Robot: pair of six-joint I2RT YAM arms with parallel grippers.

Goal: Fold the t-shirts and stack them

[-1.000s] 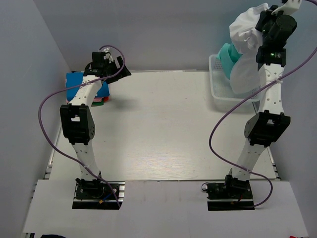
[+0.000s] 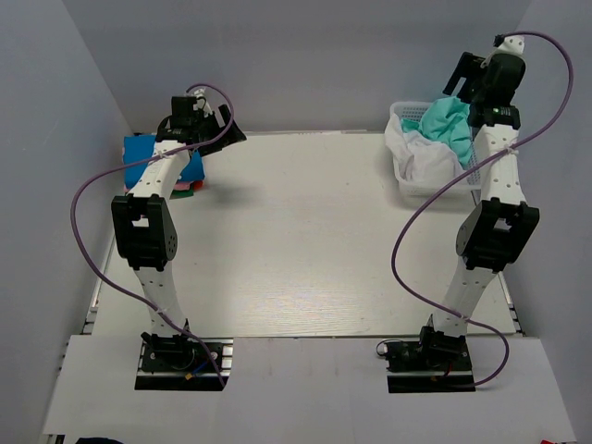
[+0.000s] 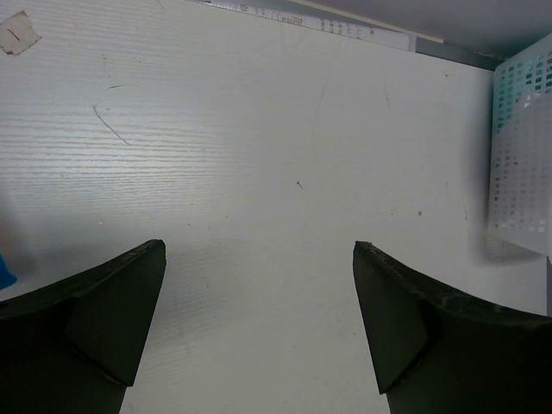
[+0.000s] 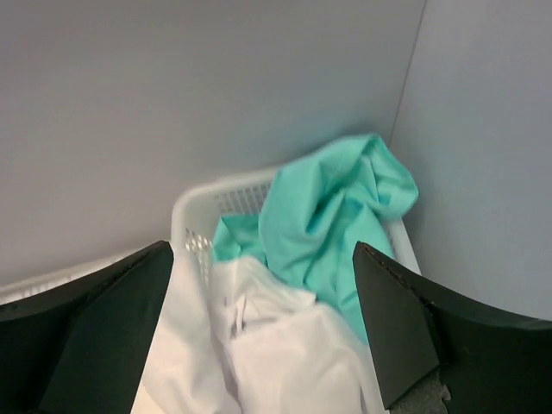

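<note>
Two crumpled shirts lie in a white basket (image 2: 412, 191) at the back right: a white shirt (image 2: 427, 163), partly over the basket's left rim, and a teal shirt (image 2: 448, 125) behind it. In the right wrist view the teal shirt (image 4: 332, 224) rises above the rim, with the white shirt (image 4: 297, 366) in front. My right gripper (image 2: 456, 85) hovers over the basket's back, open and empty. At the back left, my left gripper (image 2: 231, 129) stands open above the table, nothing between its fingers. Folded shirts (image 2: 139, 148), blue on top, lie stacked under the left arm, partly hidden.
Bare white table (image 2: 305, 231) fills the middle between the arms. Grey walls (image 2: 314, 65) rise behind and at both sides, the right one close to the basket.
The white shirt hung from my right gripper above the basket; now it lies crumpled in it, and that gripper is open. My right arm has come down slightly. The left arm stays still.
</note>
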